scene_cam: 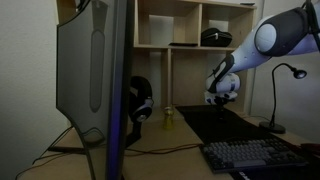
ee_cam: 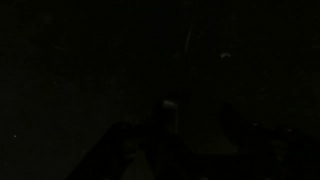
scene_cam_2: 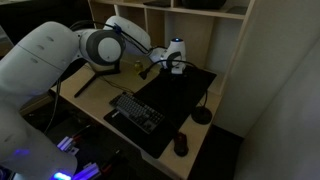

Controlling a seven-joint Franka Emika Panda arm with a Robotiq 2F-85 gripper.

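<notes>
My gripper (scene_cam: 221,106) points down just above the black desk mat (scene_cam: 204,127), towards the back of the desk near the shelf. In exterior view 2 the arm's white wrist (scene_cam_2: 177,47) hides most of the area round the fingertips. The wrist view is almost black; dim finger shapes show along its bottom edge, with a small pale spot (ee_cam: 169,104) between them. What that spot is cannot be made out, nor whether anything lies between the fingers.
A keyboard (scene_cam_2: 139,112) lies on the mat, with a mouse (scene_cam_2: 181,144) at the desk's near end. A lamp (scene_cam: 272,126) stands close to the arm. Headphones (scene_cam: 140,98), a yellow object (scene_cam: 168,118) and a large monitor (scene_cam: 95,80) occupy the other side. Bare mat lies between keyboard and gripper.
</notes>
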